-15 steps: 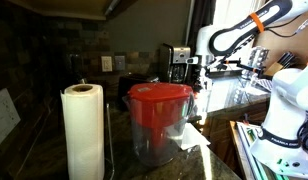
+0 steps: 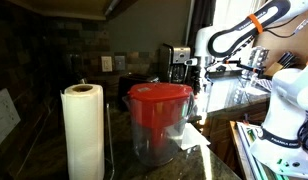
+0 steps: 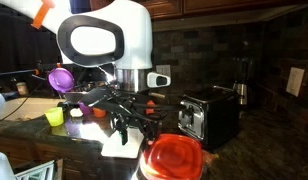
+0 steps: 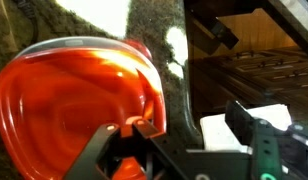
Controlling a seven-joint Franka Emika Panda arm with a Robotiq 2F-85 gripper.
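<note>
A clear container [image 2: 156, 145] with a red lid [image 2: 159, 92] stands on the dark counter; the lid [image 4: 74, 110] fills the left of the wrist view. A white sheet, paper or cloth [image 3: 121, 145], lies flat beside it. My gripper hangs over the counter near the lid's edge and the sheet [image 4: 279, 115]. Its dark fingers stand apart, with no object visible between them. In exterior view 1 the container stands left of the fingertips.
A paper towel roll [image 2: 84, 135] stands left of the container. A black toaster [image 3: 209, 115] sits behind the lid. Yellow [image 3: 56, 116] and purple [image 3: 61, 80] items are across the counter. Open wooden drawers [image 4: 259, 65] lie beyond the counter edge.
</note>
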